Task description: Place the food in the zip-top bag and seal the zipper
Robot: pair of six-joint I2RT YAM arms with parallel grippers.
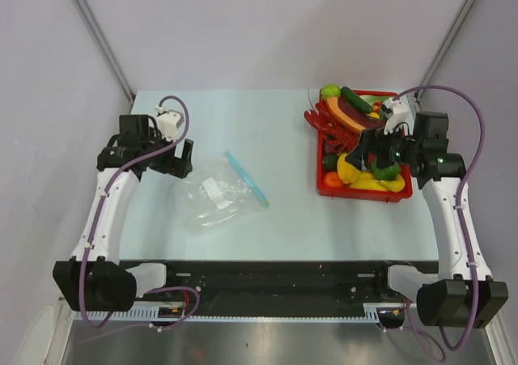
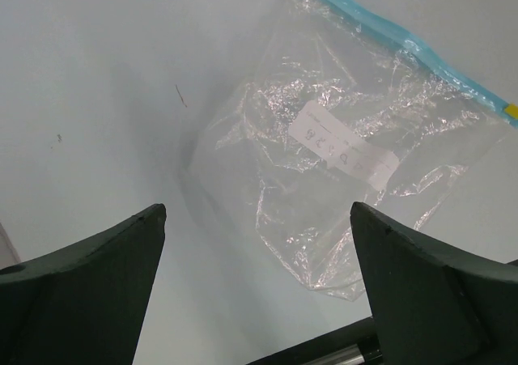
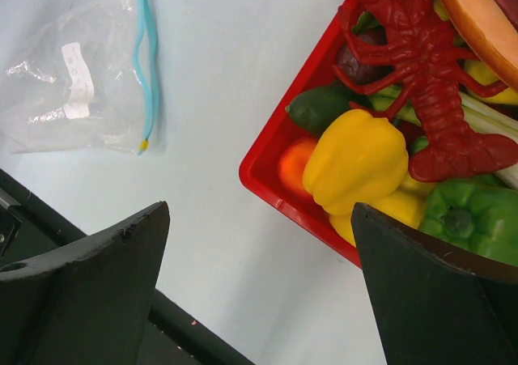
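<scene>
A clear zip top bag (image 1: 217, 195) with a blue zipper strip (image 2: 388, 33) and a white label lies flat on the left half of the table. My left gripper (image 1: 178, 159) hangs open above the bag's upper-left side, nothing between its fingers. A red bin (image 3: 259, 171) on the right is heaped with toy food: a red lobster (image 3: 437, 122), a yellow pepper (image 3: 356, 159), a green pepper (image 3: 461, 219), a cucumber (image 1: 356, 100) and several others. My right gripper (image 1: 368, 146) hangs open above the bin, empty.
The table (image 1: 283, 154) is clear between bag and bin. A dark rail runs along the near edge, below both arms.
</scene>
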